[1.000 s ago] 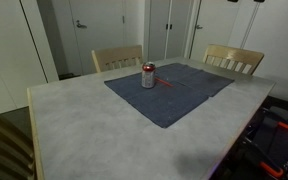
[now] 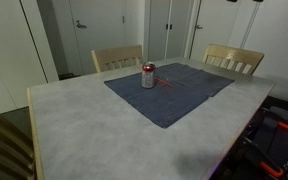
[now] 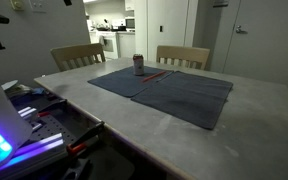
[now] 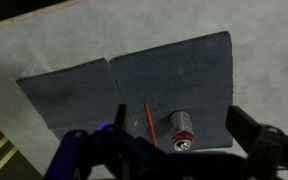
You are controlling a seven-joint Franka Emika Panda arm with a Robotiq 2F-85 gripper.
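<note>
A red and silver can [image 2: 148,75] stands upright on a dark blue cloth [image 2: 169,105] on the table. In the wrist view the can [image 4: 182,130] is seen from above, near the cloth's lower edge. Left of it lies a thin red stick [image 4: 150,123], possibly a pen or straw. My gripper hangs high over the table, its fingers wide open with nothing between them. Both the can and the stick lie below the gap, apart from the fingers.
The light grey table [image 2: 79,125] is bare around the cloth, with wide free room on one side. Wooden chairs stand at its edges, one chair [image 3: 184,58] behind the cloth in exterior view 2. A fold or seam crosses the cloth.
</note>
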